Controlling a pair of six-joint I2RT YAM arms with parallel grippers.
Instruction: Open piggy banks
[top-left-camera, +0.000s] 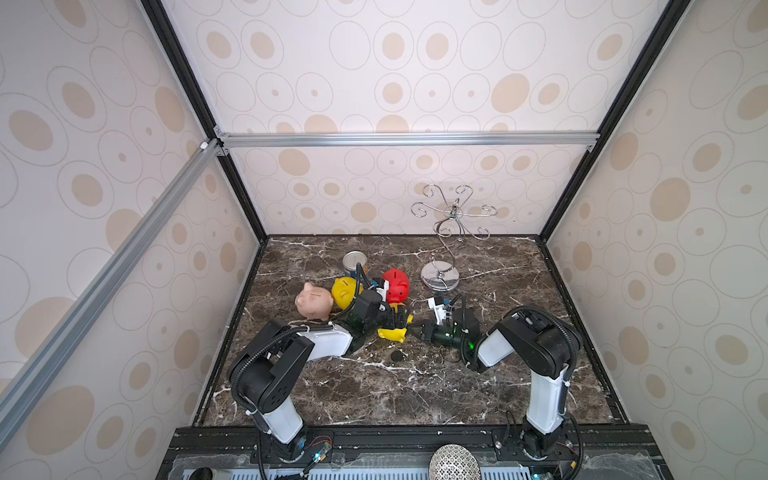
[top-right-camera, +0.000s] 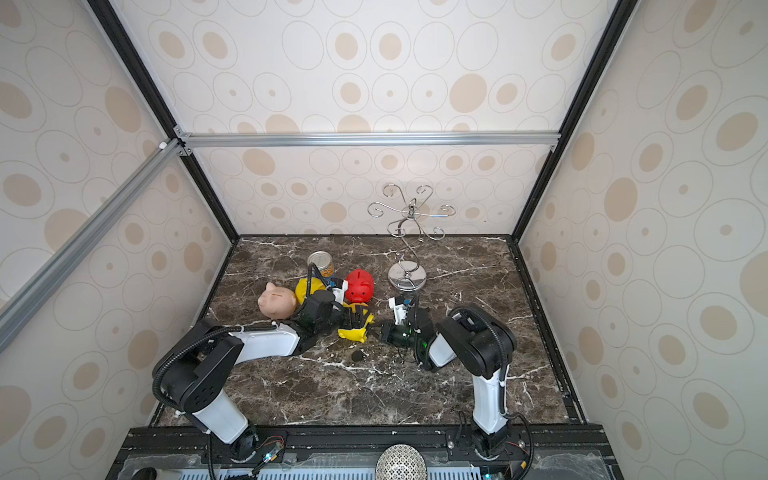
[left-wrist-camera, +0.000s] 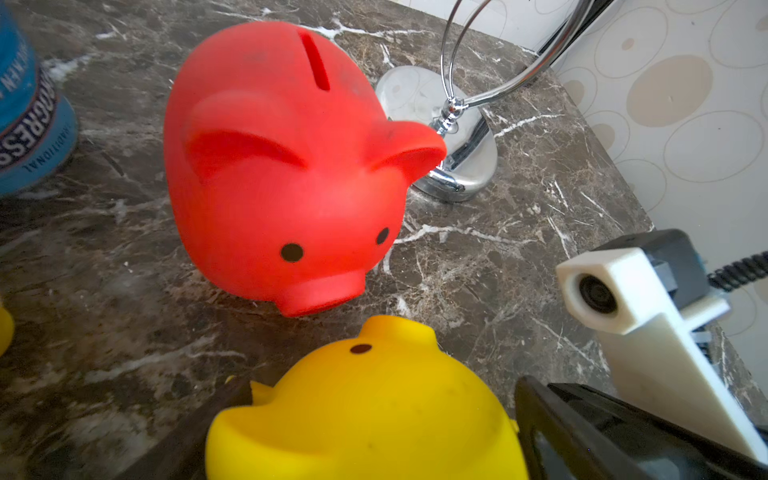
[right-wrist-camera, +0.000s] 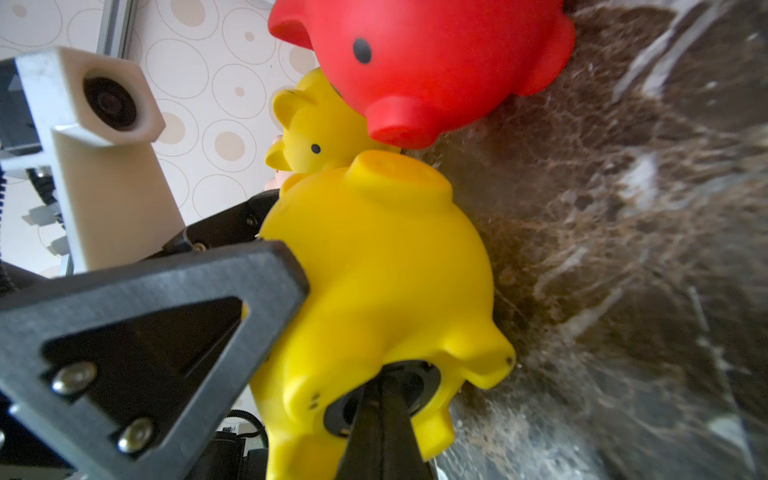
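Observation:
A yellow piggy bank (right-wrist-camera: 376, 264) lies on its side on the marble counter between my grippers, its underside with a dark plug (right-wrist-camera: 420, 384) facing right. My left gripper (top-left-camera: 397, 317) is open around it, fingers either side in the left wrist view. My right gripper (top-left-camera: 425, 332) is shut, its tips at the plug; the right wrist view cannot show whether they are inside it. A red piggy bank (left-wrist-camera: 280, 160) stands behind; a second yellow one (top-left-camera: 344, 292) and a pink one (top-left-camera: 312, 302) stand to the left.
A can (top-left-camera: 354, 260) stands behind the banks. A chrome wire stand (top-left-camera: 440, 276) is at the back right. The right end and front of the counter have free room around the arms, and patterned walls enclose the sides and back.

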